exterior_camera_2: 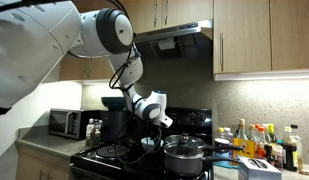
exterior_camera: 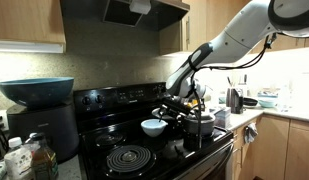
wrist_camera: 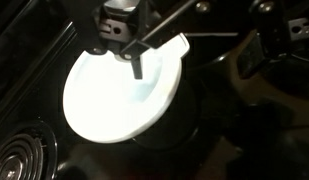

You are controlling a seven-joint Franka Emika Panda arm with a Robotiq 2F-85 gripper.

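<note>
A light bowl [exterior_camera: 154, 128] sits on the black stove top, toward the back. In the wrist view the same bowl [wrist_camera: 109, 105] looks bright white and fills the left middle. My gripper is open, with its fingers spread wide. One finger [wrist_camera: 136, 66] overlaps the bowl's inside near its rim, while the other lies off to the right, beyond the bowl. Whether the first finger touches the bowl I cannot tell. From the second exterior side, the bowl [exterior_camera_2: 148, 145] shows just below the gripper, partly hidden.
Beside the bowl stands a large pot [exterior_camera_2: 184, 158] with a long handle. Several bottles [exterior_camera_2: 269, 145] line the back counter at right. A big blue bowl [exterior_camera: 38, 91] rests on a dark appliance. The coil burner [exterior_camera: 129, 158] in front is bare.
</note>
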